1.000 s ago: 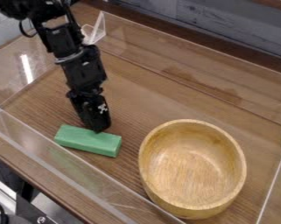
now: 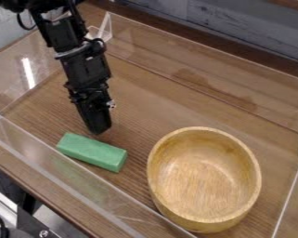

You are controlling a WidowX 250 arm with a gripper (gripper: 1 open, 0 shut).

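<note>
The black gripper (image 2: 97,123) hangs at the left of the camera view, just above and behind a green block (image 2: 92,152) that lies on the wooden table. Its fingers look shut, with nothing visible between them. A round pale wooden bowl (image 2: 203,177) stands to the right of the block.
The wooden table (image 2: 195,84) is clear behind the bowl and to the right of the arm. A clear low barrier runs along the left and front. A grey panelled wall (image 2: 213,28) stands at the back.
The gripper has shifted slightly left and up, away from the green block. The bowl has not moved, but the block has turned slightly.
</note>
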